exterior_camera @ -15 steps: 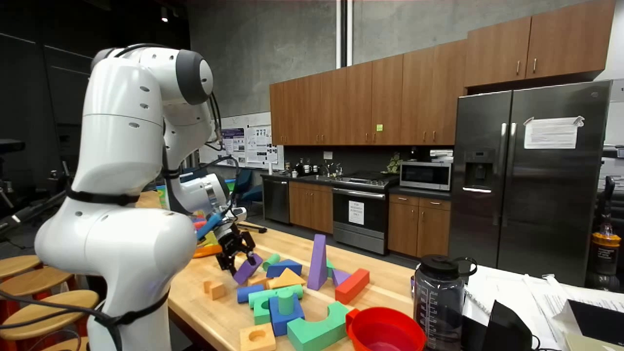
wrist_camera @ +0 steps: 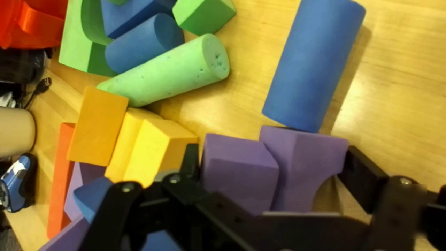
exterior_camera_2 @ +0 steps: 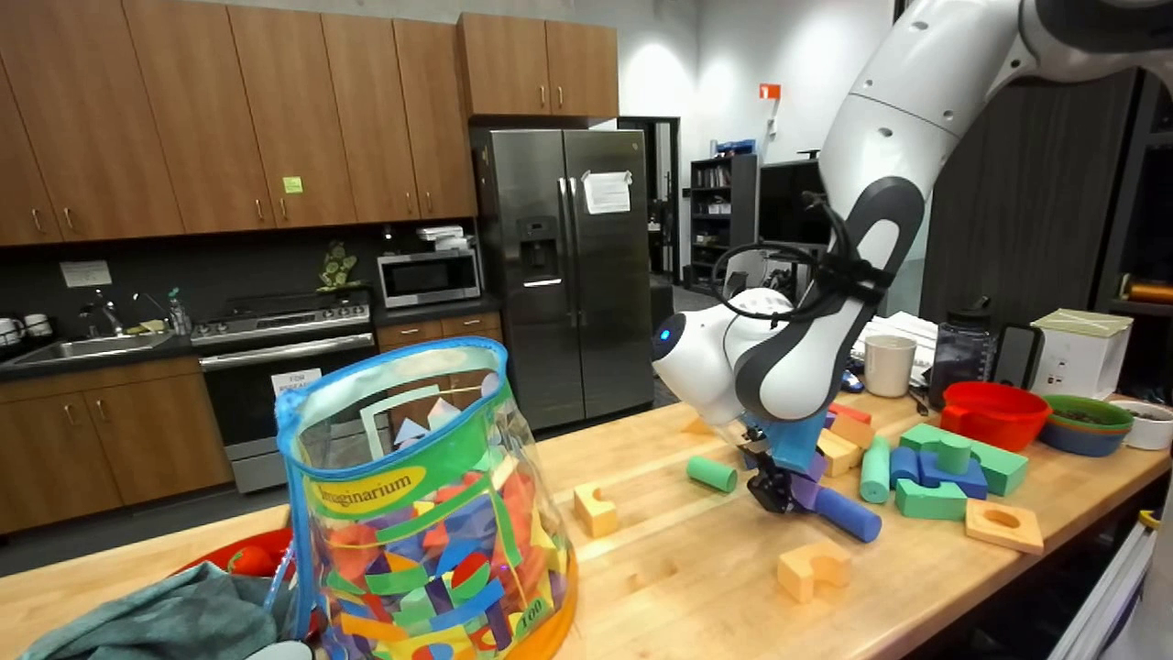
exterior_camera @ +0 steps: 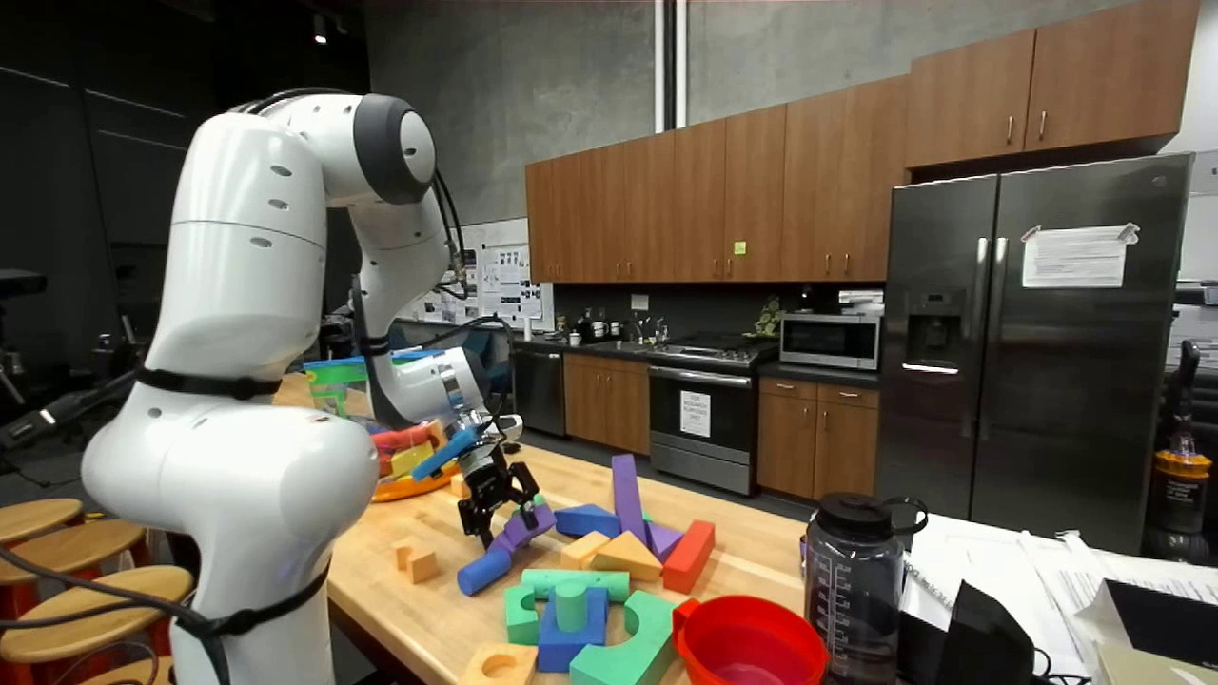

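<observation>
My gripper [exterior_camera: 507,530] is low over the wooden table, fingers apart. In the wrist view, a boxy purple block [wrist_camera: 238,171] and a purple piece with a curved cutout [wrist_camera: 299,157] lie side by side between the fingers; whether they are one piece, I cannot tell. The right finger is close against the cutout piece, perhaps touching it. A blue cylinder [wrist_camera: 313,62] lies just beyond the purple pieces. Yellow blocks [wrist_camera: 154,144] stand beside the left finger. The lower purple surfaces are hidden by the gripper.
A green cylinder [exterior_camera_2: 712,474] and small yellow blocks [exterior_camera_2: 815,568] lie near the gripper. More blocks and a red bowl [exterior_camera: 750,645] crowd one side. A clear block bag [exterior_camera_2: 429,517] stands at the opposite end, with a few blocks on the table [exterior_camera_2: 671,572] between.
In exterior view 1, the gripper and purple block have shifted right. Nearby yellow blocks have also moved right, the blue cylinder has turned, and the tall purple wedge now leans.
</observation>
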